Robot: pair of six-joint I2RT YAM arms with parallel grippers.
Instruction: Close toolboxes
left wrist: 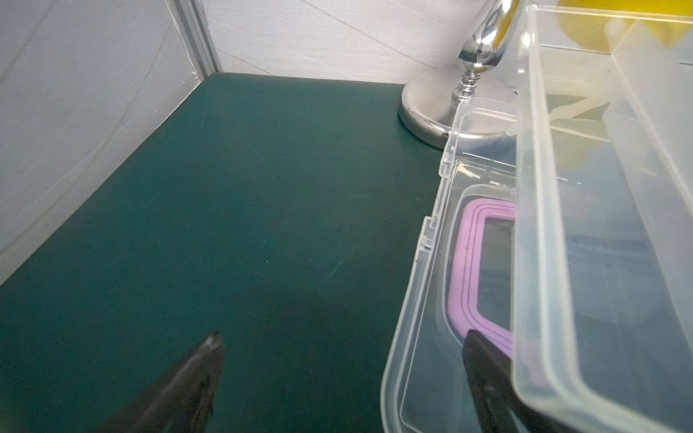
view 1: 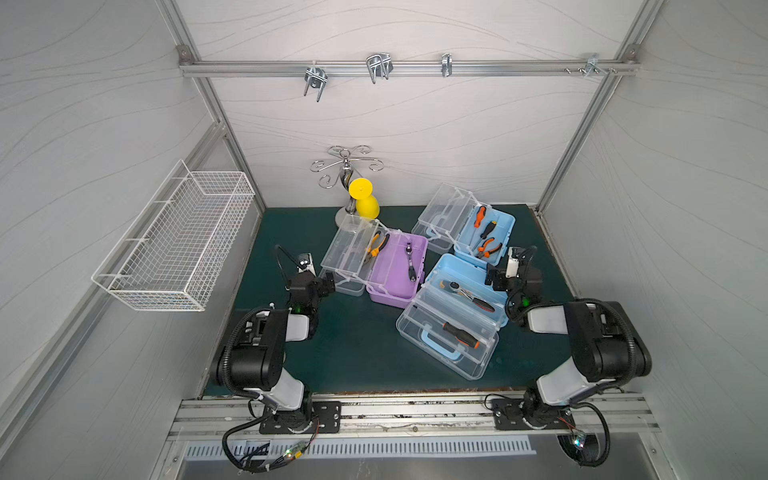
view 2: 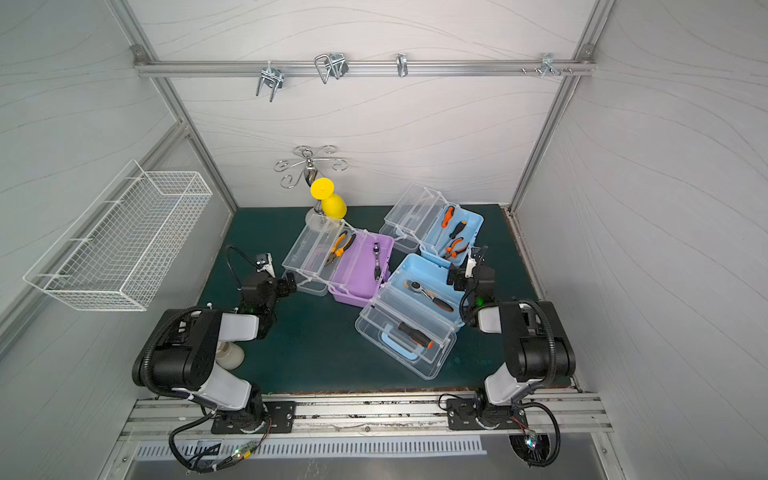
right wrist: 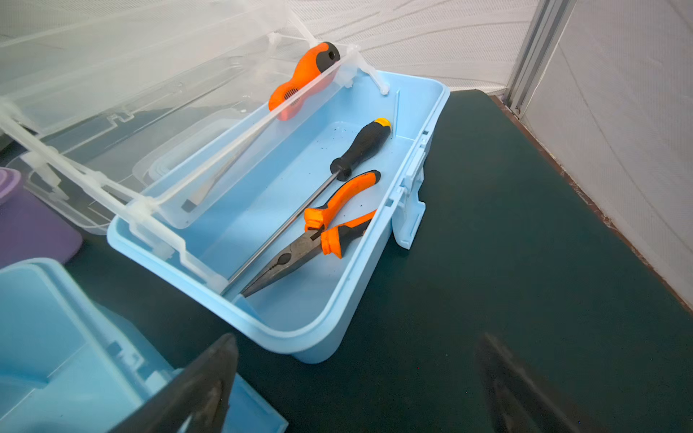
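Three toolboxes stand with their clear lids folded open. The purple toolbox [view 1: 391,280] holds a ratchet, and pliers show through its lid [view 1: 349,246]. Behind it on the right, a blue toolbox [right wrist: 317,339] contains screwdrivers and orange-black pliers [right wrist: 339,213]. The front blue toolbox [view 1: 472,276] has a ratchet in it; its lid [view 1: 448,336] lies toward the front edge, a screwdriver on it. My left gripper is open by the purple box's lid, nothing visibly held. My right gripper stands open and empty over the right side, near both blue boxes.
A chrome stand [view 1: 346,172] and yellow objects [view 1: 368,206] are at the back left, close behind the purple box's lid. A white wire basket [view 1: 184,248] hangs on the left wall. Bare table [left wrist: 288,202] lies left of the purple box.
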